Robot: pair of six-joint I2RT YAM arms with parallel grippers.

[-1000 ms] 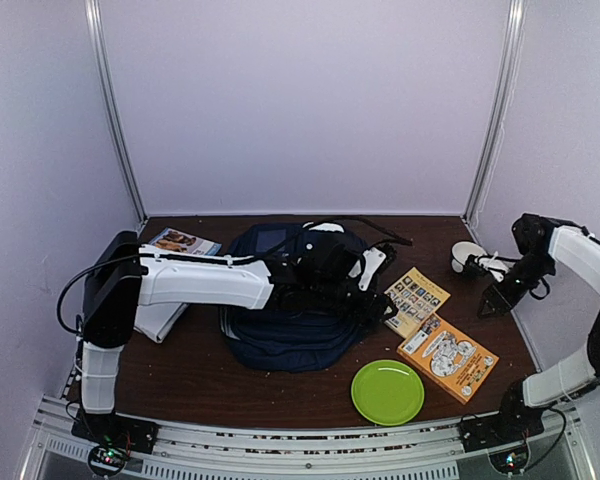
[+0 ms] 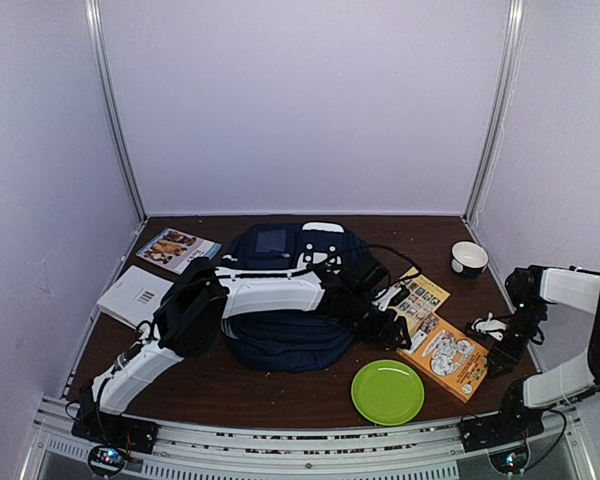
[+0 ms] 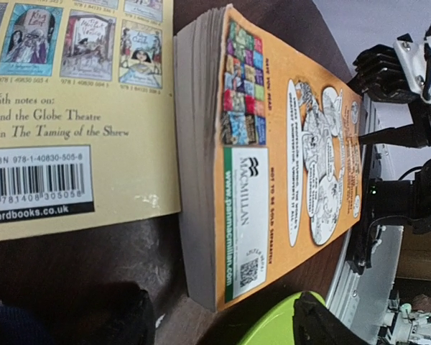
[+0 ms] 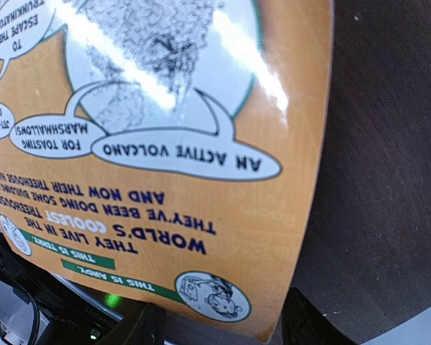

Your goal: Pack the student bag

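Observation:
The navy bag (image 2: pixel 280 350) lies mid-table, partly hidden under my left arm. My left gripper (image 2: pixel 390 330) is open over the bag-side end of a thick orange book (image 2: pixel 445 355); in the left wrist view that end (image 3: pixel 241 215) lies just beyond its fingers. A yellow book (image 2: pixel 420 290) lies behind the orange one. My right gripper (image 2: pixel 495 360) is open at the orange book's right end; in the right wrist view a corner of the orange cover (image 4: pixel 244 201) reaches between its fingers, with no grip visible.
A green plate (image 2: pixel 387 392) lies at the front, a white cup (image 2: pixel 469 258) at the back right. A white book (image 2: pixel 135 297) and a picture-covered book (image 2: pixel 175 248) lie on the left. Bare table (image 2: pixel 230 390) shows at front left.
My left gripper has moved right and down to the orange book's near end. My right gripper has come forward and down to the book's other end. The books look unmoved.

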